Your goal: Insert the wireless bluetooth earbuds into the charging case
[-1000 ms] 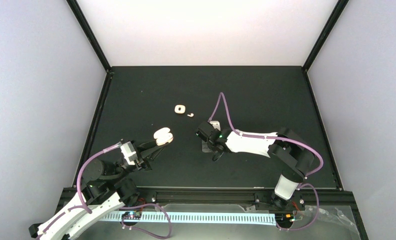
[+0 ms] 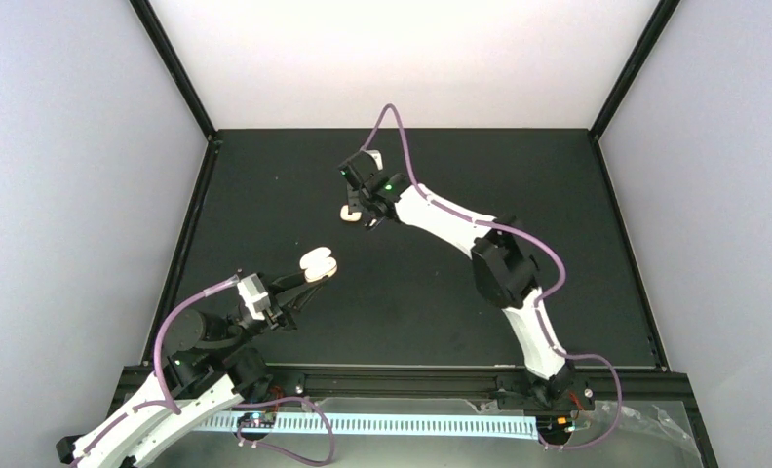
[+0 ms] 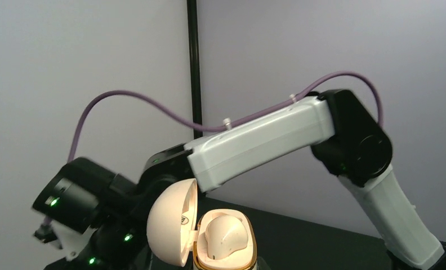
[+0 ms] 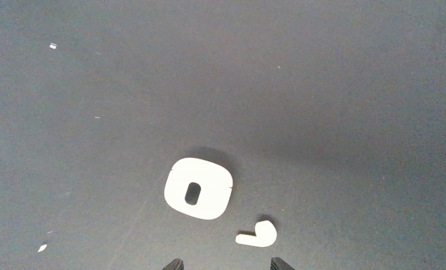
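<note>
The pale charging case (image 3: 251,247) stands upright in the left wrist view, its rounded lid (image 3: 167,225) flipped back. One earbud head (image 3: 226,236) shows inside it. Seen from above, my left gripper (image 2: 309,285) is shut on the case at the front left. A loose white earbud (image 4: 260,236) lies on the dark table, stem pointing left, in the right wrist view. My right gripper is open above the table, its fingertips apart and empty, with that earbud just ahead of them. In the top view the right arm hides this earbud.
A white rounded-square piece (image 4: 204,197) with a dark slot lies just beyond and left of the loose earbud. Elsewhere the black table (image 2: 431,322) is bare apart from small specks. The right arm (image 2: 450,219) reaches across its middle.
My right gripper has moved toward the back left, over the loose earbud and square piece. The left gripper and case have stayed still.
</note>
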